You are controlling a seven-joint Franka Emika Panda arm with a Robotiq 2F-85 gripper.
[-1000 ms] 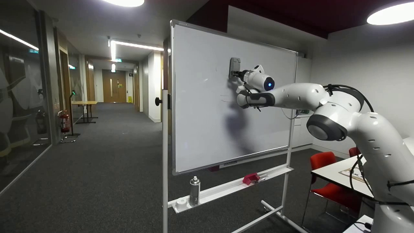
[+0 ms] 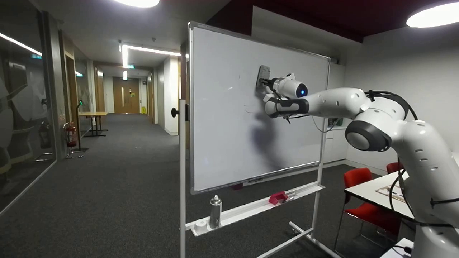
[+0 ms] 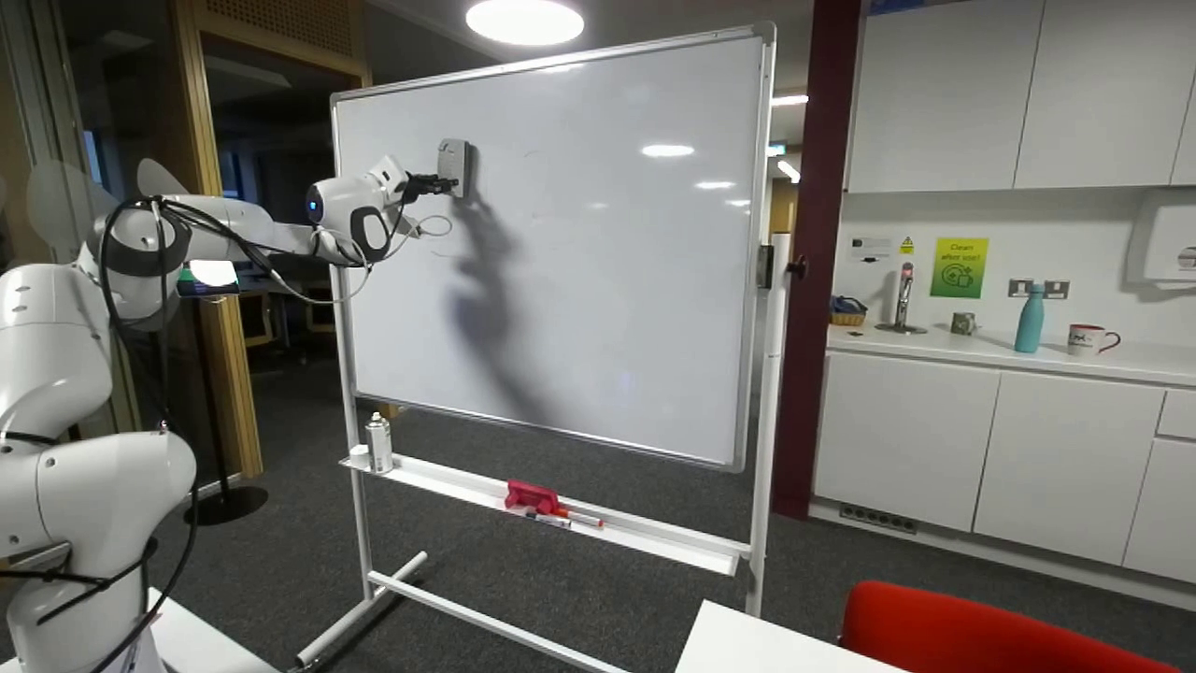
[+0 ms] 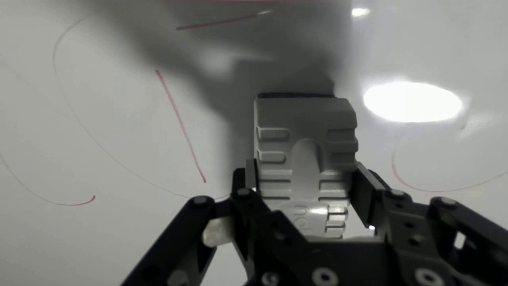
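A grey whiteboard eraser [image 4: 304, 143] with a dark felt edge is held between the fingers of my gripper, which is shut on its sides. In exterior view 1 the eraser [image 2: 263, 75] stands tall against the upper part of the whiteboard [image 2: 223, 129], and my gripper [image 2: 263, 81] grips its lower half. Exterior view 2 has the eraser [image 3: 454, 166] in the board's upper left. Whether the felt touches the surface cannot be told for certain. Red strokes [image 4: 181, 126] and faint curved lines [image 4: 81, 124] show on the board around the eraser.
Below the board, a tray [image 3: 662, 540] bears a spray can [image 3: 380, 443], a white roll [image 3: 359, 456], a red holder [image 3: 532, 495] and markers [image 3: 577, 518]. A table [image 2: 374, 189] and red chairs [image 2: 359, 178] stand nearby. The board's middle and lower surface is unobstructed.
In exterior view 1 the eraser and gripper have shifted slightly right and a little down along the board. The eraser now leans slightly. The arm has moved right with it.
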